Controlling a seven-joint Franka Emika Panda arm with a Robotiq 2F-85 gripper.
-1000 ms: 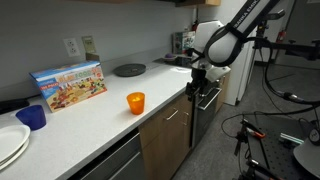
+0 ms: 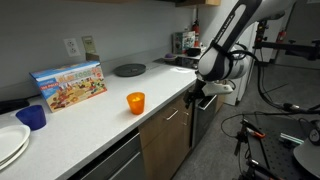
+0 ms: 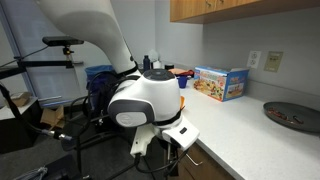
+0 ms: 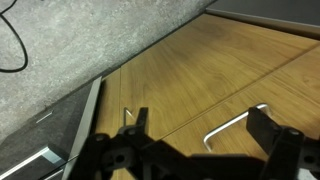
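My gripper is open, its two dark fingers set wide apart at the bottom of the wrist view. Between them, toward the right finger [image 4: 262, 125], a silver bar handle [image 4: 236, 122] shows on a wooden cabinet front [image 4: 215, 75]. It looks farther off than the fingertips, and I cannot tell whether anything touches it. A second thin handle [image 4: 127, 116] lies left of the left finger. In exterior view 1 the white arm [image 2: 213, 62] bends down beside the counter's front edge; the gripper's tips are too small to make out there.
An orange cup [image 2: 136, 102] stands near the counter's front edge. Behind it are a cereal-type box [image 2: 70, 85], a blue cup [image 2: 32, 116], white plates [image 2: 10, 142] and a dark pan [image 2: 130, 70]. Cables hang at the right, near a black chair-like stand [image 2: 280, 150].
The arm has lowered and its upper part has swung down and to the left in exterior view 1. The counter objects have not moved.
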